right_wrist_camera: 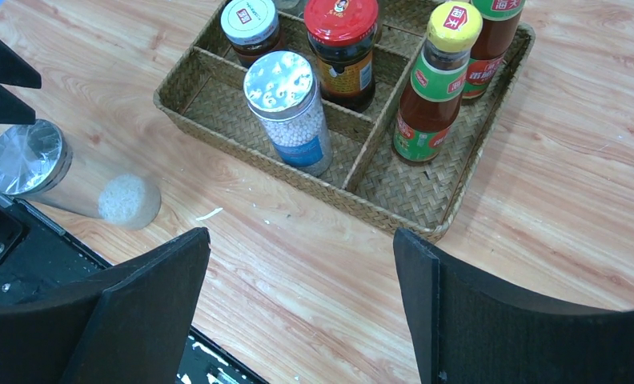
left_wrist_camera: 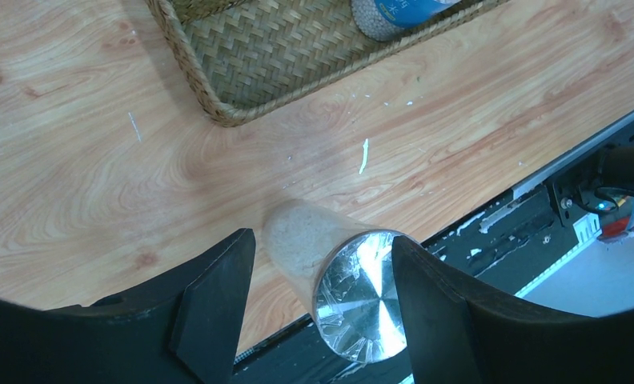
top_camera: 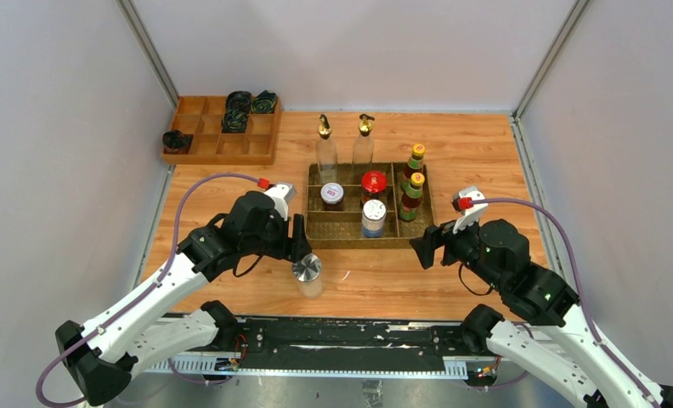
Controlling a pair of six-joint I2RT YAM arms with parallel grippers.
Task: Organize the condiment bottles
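On the table in front of the woven tray [top_camera: 350,243] stands a clear jar with a silver lid [top_camera: 307,268]. In the left wrist view, the jar [left_wrist_camera: 302,240] shows between the fingers of my left gripper, with clear space on its left side; whether the right finger touches the lid is unclear. My right gripper is open and empty, to the right of the tray's front. The tray holds a silver-lidded jar of white beads [right_wrist_camera: 290,112], a red-lidded jar [right_wrist_camera: 342,48], a white-lidded jar [right_wrist_camera: 251,28], two yellow-capped sauce bottles [top_camera: 411,197] and two pump bottles [top_camera: 326,153].
A wooden divided box [top_camera: 248,159] with dark round items stands at the back left. Bare table [top_camera: 477,153] lies to the right of the tray. The front-left tray compartment [left_wrist_camera: 278,56] holds the silver-lidded jar of white beads.
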